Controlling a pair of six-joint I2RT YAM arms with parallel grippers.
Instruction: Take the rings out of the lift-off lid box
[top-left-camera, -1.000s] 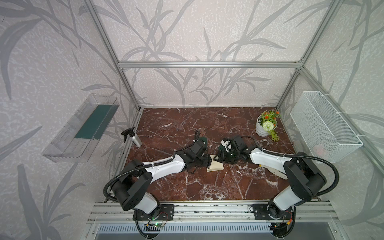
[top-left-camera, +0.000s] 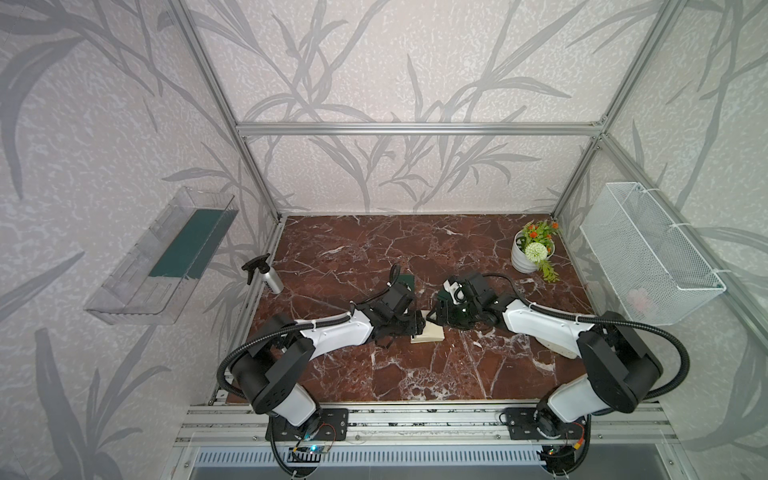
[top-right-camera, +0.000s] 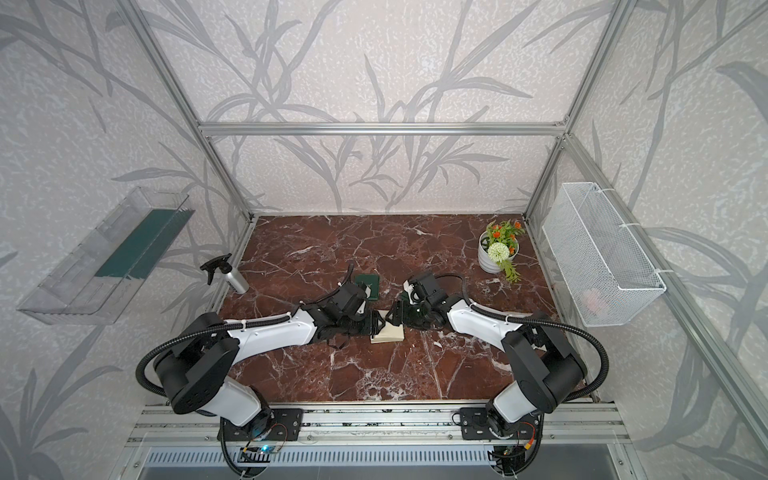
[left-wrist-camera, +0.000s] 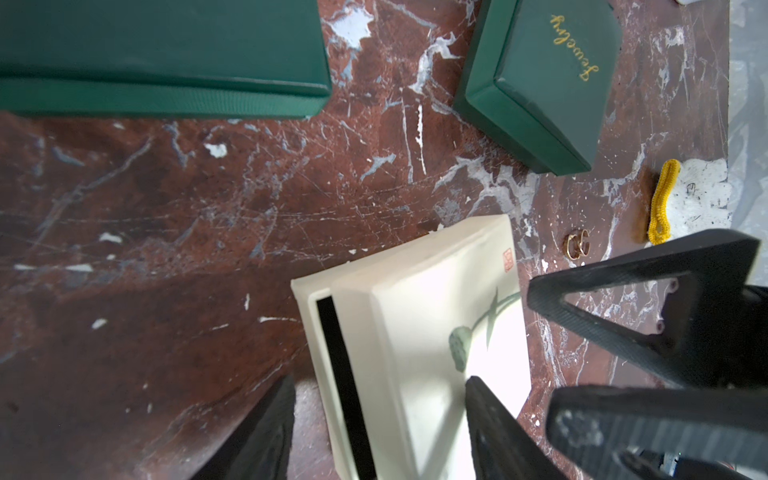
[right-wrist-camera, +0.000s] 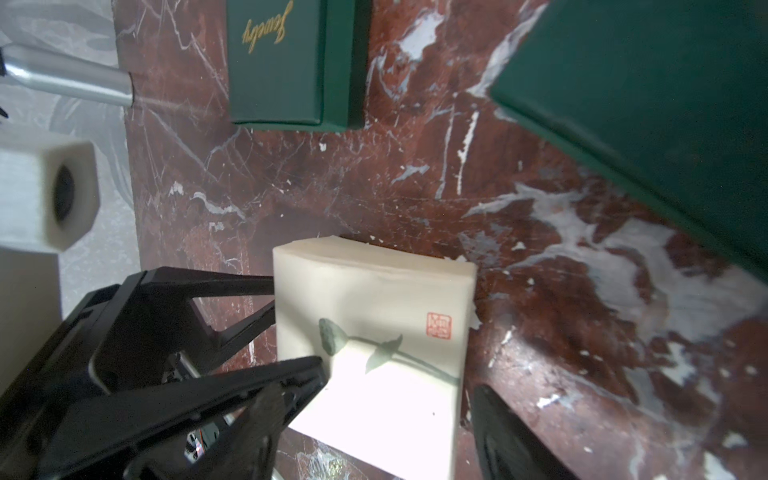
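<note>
A cream box (left-wrist-camera: 432, 320) with a painted leaf sprig and small red stamp lies on the table between my two grippers. A dark strip runs along one side of it in the left wrist view. My left gripper stands part open, its fingers (left-wrist-camera: 260, 428) astride the box, with a gap to the side bearing the strip. My right gripper is also part open, straddling the box (right-wrist-camera: 376, 320); a narrow gap shows beside its right-hand finger. Small gold rings (left-wrist-camera: 576, 244) rest on the marble. The box's inside is hidden.
A green box marked "Jewelry" (left-wrist-camera: 552, 80) and a larger green box (left-wrist-camera: 160, 48) lie behind the cream box. A spray bottle (top-left-camera: 264, 274) stands at the left and a potted plant (top-left-camera: 532, 249) at the back right. The back of the table is mostly clear.
The cream box has shifted very slightly to the left. Both arms' elbows have moved a little to the right, while the grippers have stayed nearly in place around the box.
</note>
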